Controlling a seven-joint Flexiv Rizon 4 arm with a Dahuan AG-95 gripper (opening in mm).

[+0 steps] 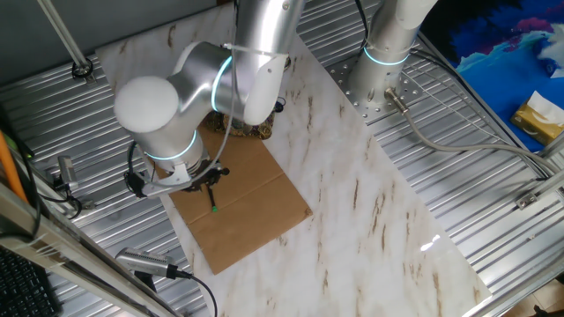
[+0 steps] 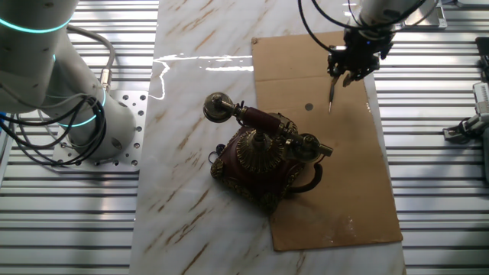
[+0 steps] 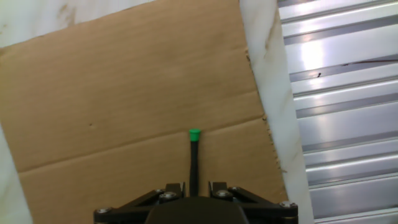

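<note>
A thin black stick with a green end (image 3: 194, 134) lies on the brown cardboard sheet (image 3: 124, 81). In the wrist view its far half shows, and its near end is hidden by the gripper body. My gripper stands open at the bottom of that view, its two fingers apart on either side of the stick's line. From exterior view 1, the stick (image 1: 211, 199) reaches out from beneath the gripper. In exterior view 2 the stick (image 2: 331, 95) shows just below the dark gripper. How high the fingers are above the cardboard I cannot tell.
An ornate red and gold telephone (image 2: 260, 156) stands partly on the cardboard and partly on the marble-patterned table (image 2: 183, 137). My own base (image 1: 383, 79) is beside the table. The marble surface right of the cardboard is clear in exterior view 1.
</note>
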